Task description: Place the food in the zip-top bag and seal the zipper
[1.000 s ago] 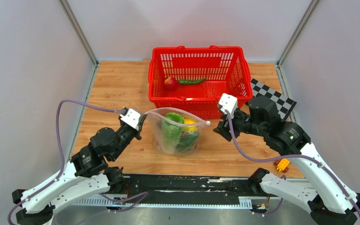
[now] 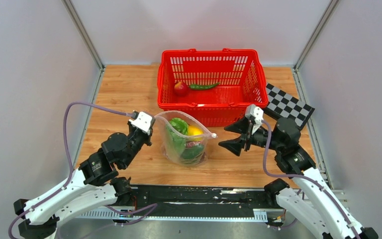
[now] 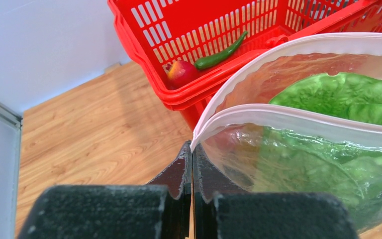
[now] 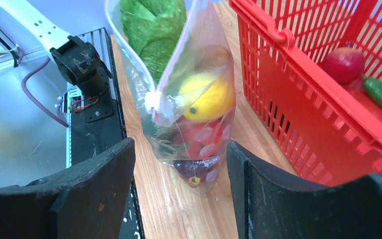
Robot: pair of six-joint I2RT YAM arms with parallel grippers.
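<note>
A clear zip top bag (image 2: pixel 185 144) hangs open-mouthed in mid-table, filled with green lettuce (image 3: pixel 343 94), a yellow fruit (image 4: pixel 206 99), something red and a dark eggplant (image 4: pixel 195 169). My left gripper is shut on the left corner of its zipper rim. The white zipper slider (image 4: pixel 152 101) sits at the opposite corner. Just right of that corner, my right gripper (image 2: pixel 227 137) has its fingers spread, with nothing held. In the right wrist view, the bag appears beyond the two fingers (image 4: pixel 99 184), apart from them.
Behind the bag stands a red basket (image 2: pixel 211 107) holding a red fruit (image 2: pixel 181 88) and a green pepper (image 2: pixel 204 86). A checkered board (image 2: pixel 288 104) lies to the basket's right. Bare wood (image 2: pixel 129 82) shows left of the basket.
My right gripper has turned and spread its fingers toward the bag's right corner, while its arm shifted. The bag's right corner has moved slightly left and down. The left gripper has barely moved.
</note>
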